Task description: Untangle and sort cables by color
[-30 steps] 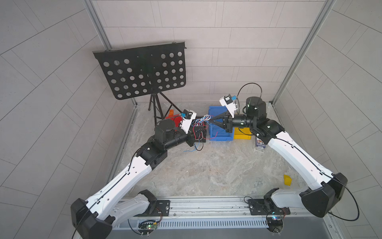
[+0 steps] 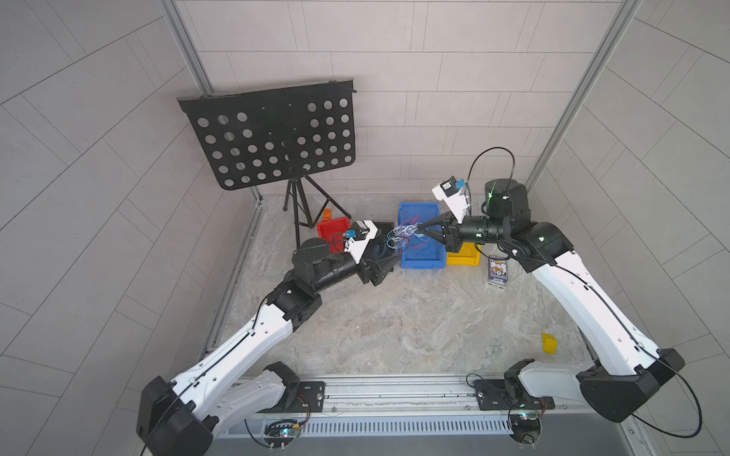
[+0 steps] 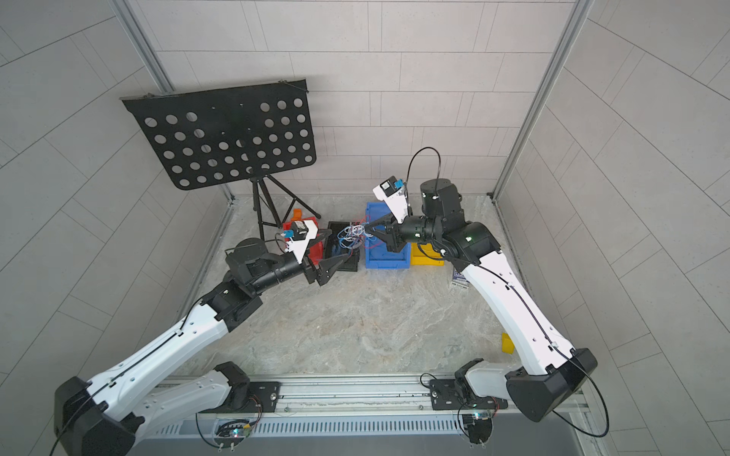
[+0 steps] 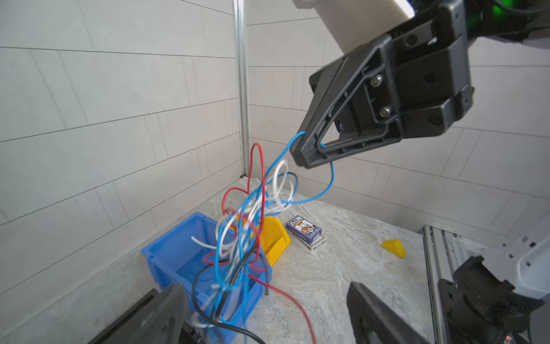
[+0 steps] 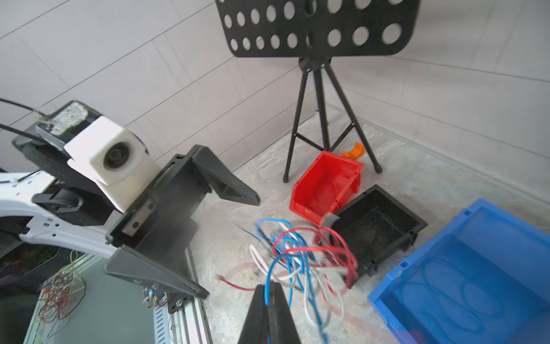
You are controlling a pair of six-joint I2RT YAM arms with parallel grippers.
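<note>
A tangled bundle of blue, red, white and black cables (image 4: 232,243) hangs in the air between the two arms, blurred at its ends. My right gripper is shut at its fingertips on a blue cable, from which the tangle hangs; in the right wrist view the blue strand (image 5: 267,292) rises from between the fingers. Facing it, my left gripper stands open, its fingers apart with nothing pinched between them. In its wrist view, the lower ends of the tangle, including a black cable (image 4: 237,328), come down near the left fingers (image 4: 381,315).
A blue bin (image 5: 487,252) holds a loose blue cable. Beside it are a black bin (image 5: 395,209), a red bin (image 5: 326,186) and a yellow bin (image 2: 465,257). A card box (image 2: 497,269) lies right. A music stand (image 2: 266,136) stands back left; the front table is clear.
My right arm has moved to the right with the bundle over the last second. The left gripper has come slightly forward and stands open.
</note>
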